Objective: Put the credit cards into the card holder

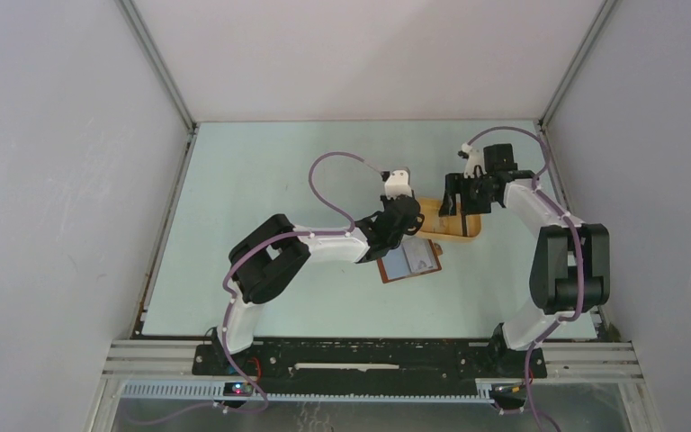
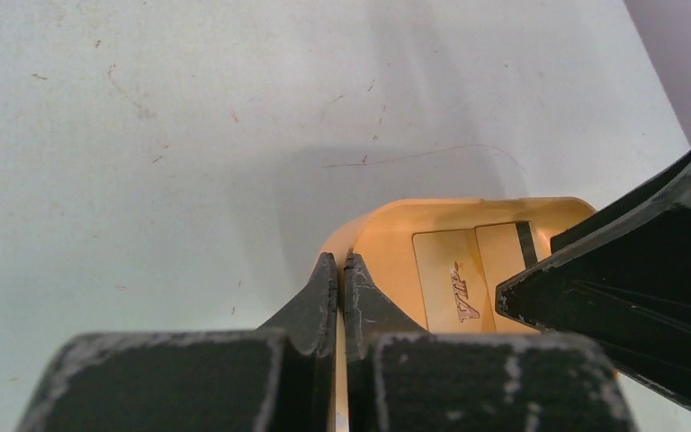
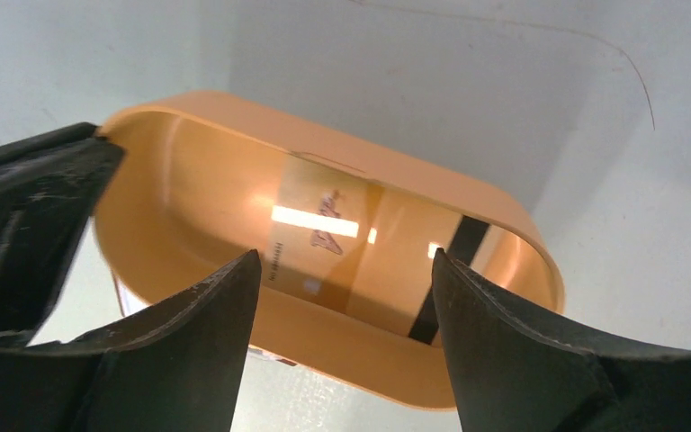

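Observation:
Two cards lie flat in an orange tray: a pale one with a printed emblem, and another card with a black stripe, touching or overlapping it. Over the tray, my right gripper is partly open, its fingers apart with nothing held between them. At the tray's left end, my left gripper is shut on the thin wall, which shows as an orange strip between its fingers. The brown card holder lies unfolded on the table just in front of the tray, its inside pale.
Both grippers are close together over the tray, and the right gripper's dark finger crosses the left wrist view. The table is bare at left and front right.

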